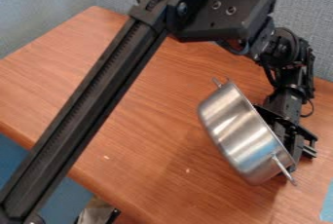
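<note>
A steel pot (237, 132) with two wire side handles is tipped steeply onto its side at the right of the wooden table. My gripper (289, 136) is behind the pot at its right rim, shut on it; the fingertips are mostly hidden by the pot. The black arm reaches down to it from the top right.
A long black beam runs diagonally across the left half of the view. The table's middle and left are clear apart from small specks. A grey wall stands behind, and a metal object (93, 214) is at the bottom near edge.
</note>
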